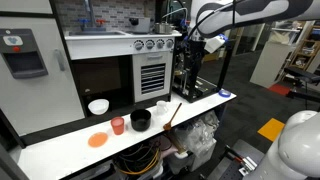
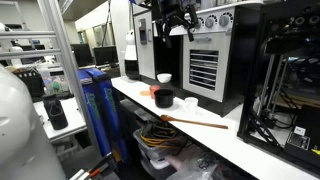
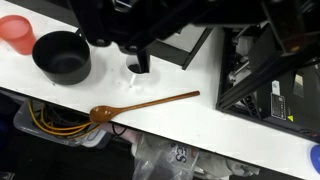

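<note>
High above the right part of the white counter, my gripper (image 2: 179, 37) hangs open, clear of everything on it. Its dark fingers fill the top of the wrist view and nothing shows held between them. Below lies a wooden spoon (image 3: 150, 106), its bowl end near the counter's front edge. Left of the spoon in the wrist view stands a black pot (image 3: 62, 64), with a red cup (image 3: 15, 34) beyond it. A white mug (image 2: 191, 104) sits near the pot, partly hidden in the wrist view.
Farther left are a white bowl (image 1: 98, 106) and a flat orange disc (image 1: 97, 140). Behind the counter is a toy kitchen front with an oven (image 1: 152, 75). A black open-sided unit (image 2: 285, 105) stands at the right. Cables and plastic bags (image 1: 200, 132) lie below the front edge.
</note>
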